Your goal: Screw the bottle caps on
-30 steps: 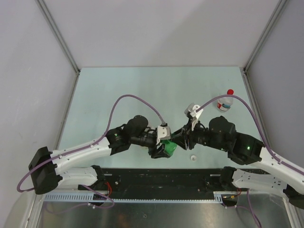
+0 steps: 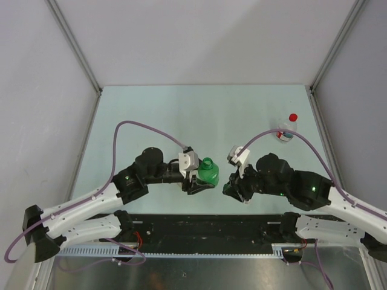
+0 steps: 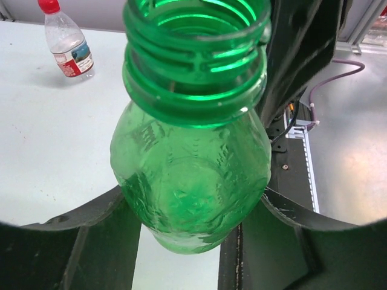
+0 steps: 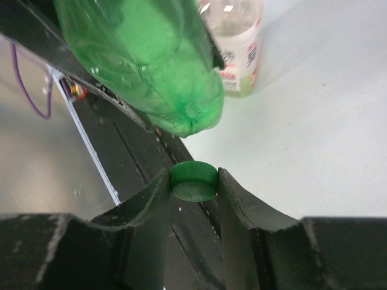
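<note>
My left gripper is shut on a green bottle, left of centre in the top view. In the left wrist view its open threaded neck faces the camera, uncapped. My right gripper is shut on a green cap, held apart from the bottle, to its right. In the right wrist view the bottle is above the cap.
A clear bottle with a red cap stands at the back right of the table. Another bottle is behind the green one in the right wrist view, mostly hidden from above. The back half is largely clear.
Both grippers have drawn apart: my left one with the bottle moved left and up in the top view, my right one with the cap moved right and down, away from the neck.
</note>
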